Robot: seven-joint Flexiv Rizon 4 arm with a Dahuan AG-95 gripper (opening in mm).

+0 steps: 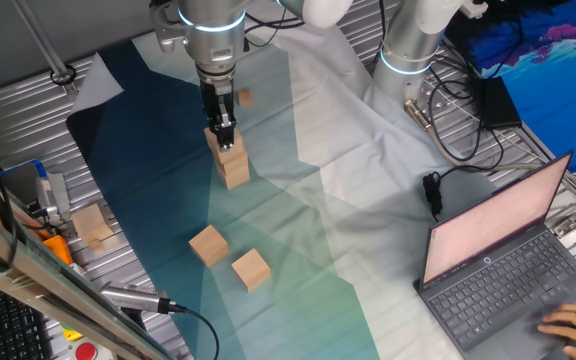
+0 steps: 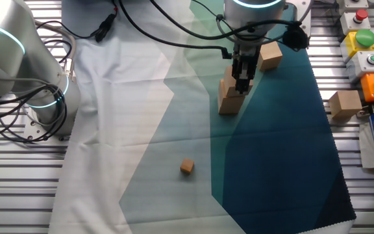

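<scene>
Two light wooden blocks form a small stack on the patterned cloth; the upper one sits slightly offset. My gripper points down at the top of this stack, its dark fingers overlapping the upper block in exterior view 1. From the other side, in exterior view 2, the gripper partly covers the stack. Whether the fingers are open or closed on the block cannot be made out. Two loose blocks, one on the left and one on the right, lie apart from the stack. A much smaller cube lies alone.
A laptop with a person's hand on it occupies the right side. Another wooden block rests off the cloth near the button boxes. Black cables hang by the arm. Much of the cloth is bare.
</scene>
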